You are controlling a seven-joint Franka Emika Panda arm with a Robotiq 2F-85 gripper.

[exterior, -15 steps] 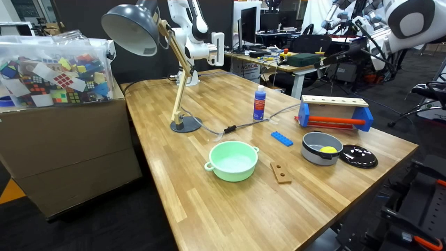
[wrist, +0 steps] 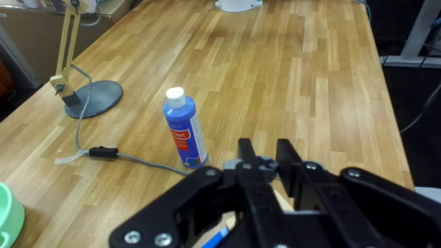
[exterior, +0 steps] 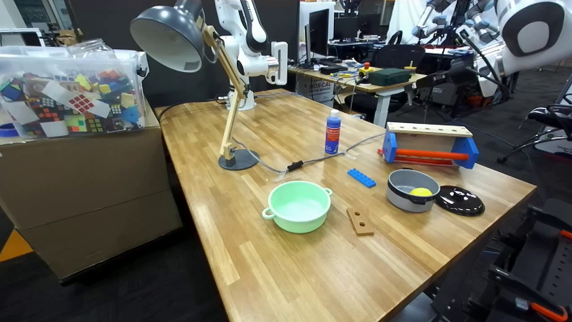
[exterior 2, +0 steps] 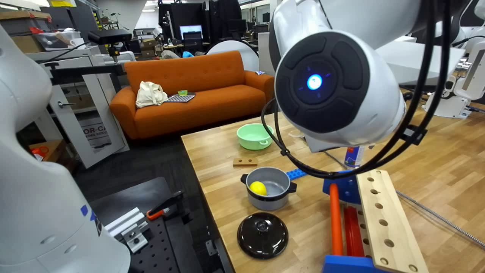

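Observation:
High above the table's right side, my gripper has a small grey object [wrist: 267, 163] between its fingers; black finger parts hide most of it, so its shape is unclear. In exterior view 1 the dark gripper [exterior: 429, 80] hangs beyond the wooden toy bench, hard to make out against the background. A grey pot [exterior: 399, 196] with a yellow ball-like thing [exterior 2: 258, 188] inside stands uncovered, its black lid [exterior 2: 262, 235] lying flat beside it. The green two-handled bowl [exterior: 299, 206] looks empty. A blue bottle [wrist: 184, 128] stands upright ahead of the gripper.
A blue studded brick [exterior: 361, 177] and a wooden piece with two holes [exterior: 359, 222] lie between bowl and pot. The toy bench [exterior: 429, 147] stands near the pot. A desk lamp [exterior: 238, 160] and its cable cross the left side. The table's far part is clear.
The arm's end and gripper have shifted slightly right and downward in exterior view 1. Objects on the table stay where they were.

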